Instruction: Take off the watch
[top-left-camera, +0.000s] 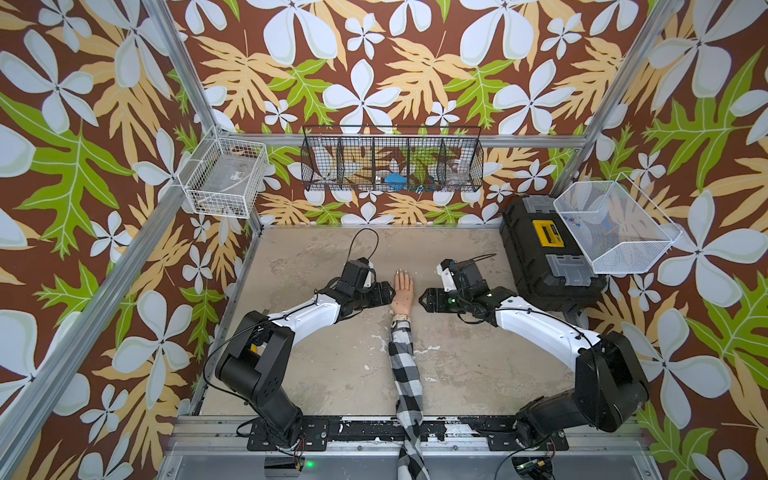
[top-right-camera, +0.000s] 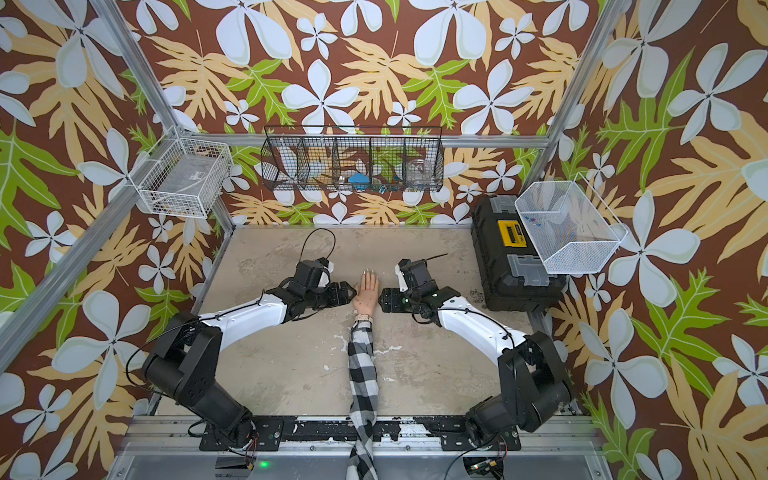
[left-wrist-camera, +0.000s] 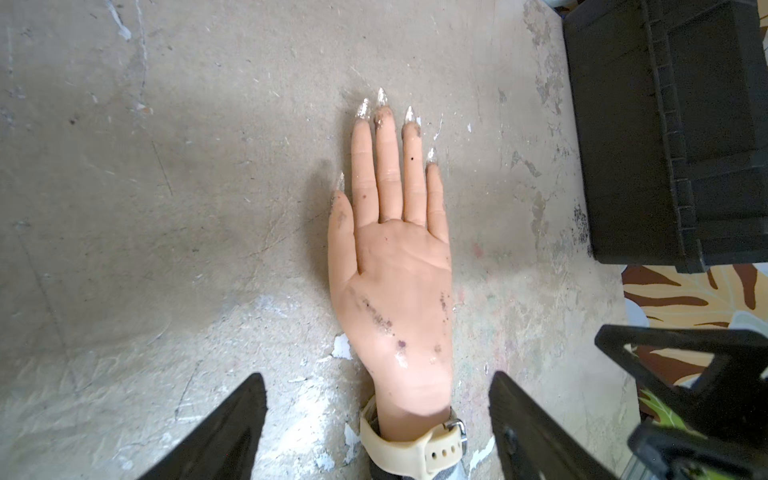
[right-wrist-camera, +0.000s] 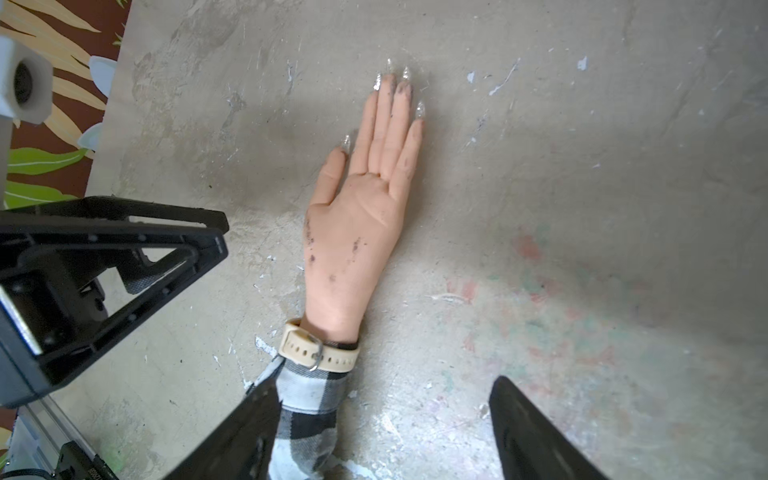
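Observation:
A mannequin hand lies palm up on the table, its forearm in a checkered sleeve. A cream watch strap with buckle circles the wrist, also seen as a band in the right wrist view. My left gripper is just left of the hand, open, with nothing between its fingers in its wrist view. My right gripper is just right of the hand, fingers apart, nothing between them.
A black toolbox stands at the back right below a white mesh basket. A wire rack and a white basket hang at the back. The table around the hand is otherwise clear.

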